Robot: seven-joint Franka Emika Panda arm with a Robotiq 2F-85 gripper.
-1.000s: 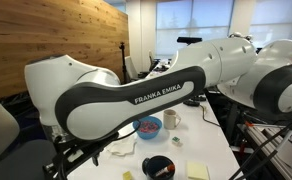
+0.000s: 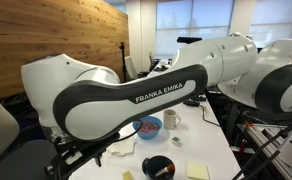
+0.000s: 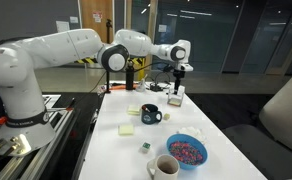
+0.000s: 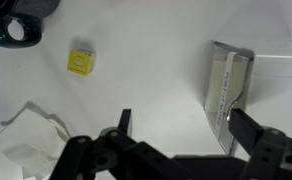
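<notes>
My gripper is open, its two dark fingertips wide apart with bare white table between them. A long, narrow box-like object [image 4: 226,88], pale with dark sides, lies ahead of the right finger [image 4: 244,128] in the wrist view; its near end comes close to that finger, and touching cannot be told. In exterior view 2 the gripper [image 3: 177,82] hangs over the far end of the table, near a pale box [image 3: 176,97]. A small yellow block [image 4: 81,62] lies ahead to the left.
A black mug [image 3: 160,114] stands near the yellow block. Closer to exterior view 2 are a blue bowl [image 3: 187,152] of small pieces, a white mug [image 3: 166,168], a small cube [image 3: 144,147] and a pale yellow square [image 3: 126,129]. White cloth [image 4: 32,145] lies left of the gripper.
The arm has shifted very slightly toward the left in exterior view 1. The table objects visible there keep their places.
</notes>
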